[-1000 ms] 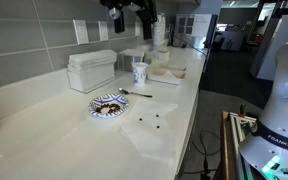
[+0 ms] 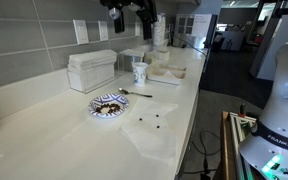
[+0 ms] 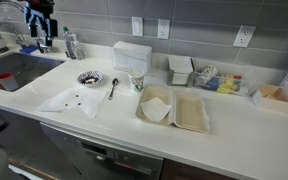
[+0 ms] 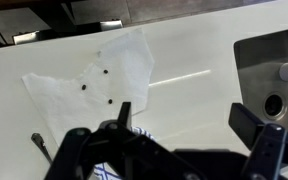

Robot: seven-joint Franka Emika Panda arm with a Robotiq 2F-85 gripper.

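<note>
High above the counter, my gripper stands open, its fingers wide apart with nothing between them. A white paper towel lies on the counter, with a few small dark pieces on it. Behind the towel sits a blue-and-white patterned bowl holding something dark. Only the rim of this bowl shows at the bottom of the wrist view, with my gripper covering the rest. A silver metal spoon rests beside the bowl.
A sink with a reddish cup is at one end. Along the wall stand a white box and bottles. A patterned cup and beige trays are farther along. The counter's far end is mostly clear.
</note>
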